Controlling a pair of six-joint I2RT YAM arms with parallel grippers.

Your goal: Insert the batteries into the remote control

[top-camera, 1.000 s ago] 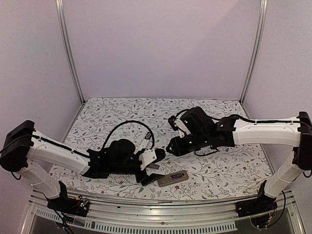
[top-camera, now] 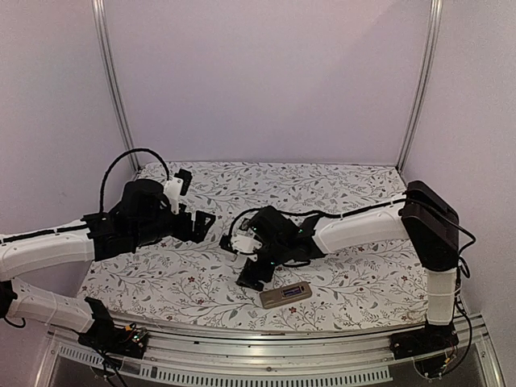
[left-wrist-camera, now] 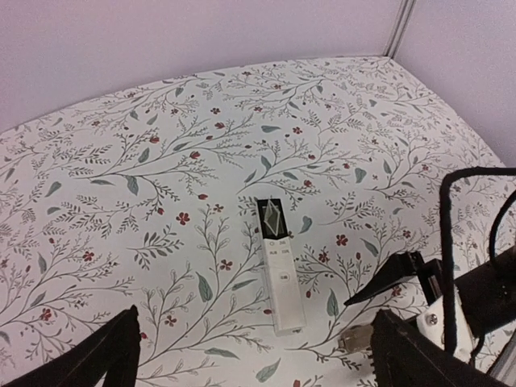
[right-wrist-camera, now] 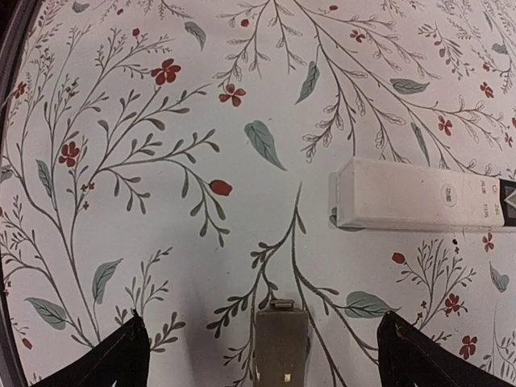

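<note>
The grey-brown remote control (top-camera: 276, 299) lies at the front of the table, its compartment open with dark battery shapes inside. A small brown piece with a tab, looking like the battery cover (right-wrist-camera: 280, 347), lies on the table between the spread fingers of my right gripper. From above, that gripper (top-camera: 242, 262) is low, just left of and behind the remote, and hides the piece. My left gripper (top-camera: 203, 226) hovers at the left, open and empty; in its wrist view its fingers (left-wrist-camera: 109, 355) are wide apart.
A white box-like stick (left-wrist-camera: 282, 282) with a dark end lies on the table ahead of my left gripper. The right forearm (top-camera: 359, 232) crosses the table's right half. Toward the back, the patterned surface (top-camera: 282, 179) is clear.
My right gripper has swung down and left over the small brown piece, covering it. The left arm has lifted away from beside the remote and drawn back left.
</note>
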